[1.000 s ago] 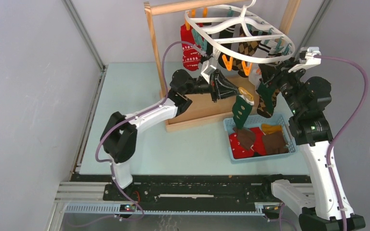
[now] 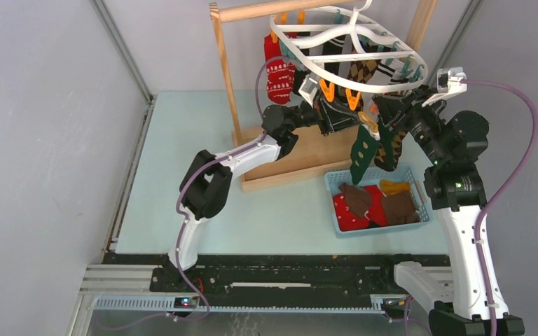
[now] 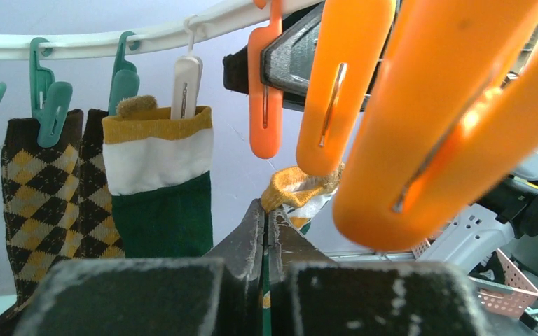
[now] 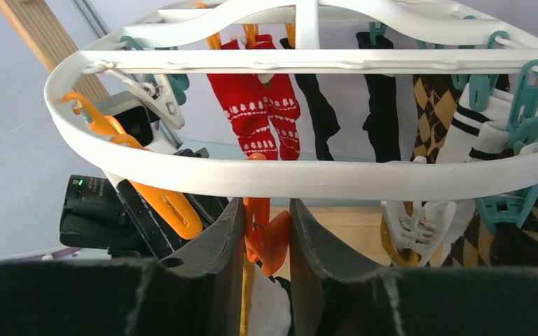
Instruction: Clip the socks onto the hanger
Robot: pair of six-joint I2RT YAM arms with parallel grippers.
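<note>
My left gripper is shut on the yellow cuff (image 3: 288,187) of a green sock (image 2: 364,155), which hangs just below the hanger's front rim. Over at that rim, my right gripper has its fingers on both sides of an orange clip (image 4: 267,241) and is shut on it. The clip's lower ends are together, above the cuff and touching no sock. The white round hanger (image 4: 322,178) passes in front of the right fingers. A matching green sock (image 3: 161,217) hangs from a white clip (image 3: 186,87). The left fingertips are hidden in the right wrist view.
Other orange clips (image 3: 347,77) hang empty close to my left gripper. Red socks (image 4: 266,112), black socks and brown argyle socks (image 3: 42,203) hang around the hanger. A blue basket (image 2: 333,183) with more socks stands below. The table's left side is clear.
My left arm has moved right and slightly up, carrying the green sock closer to the right gripper. The right arm has barely moved.
</note>
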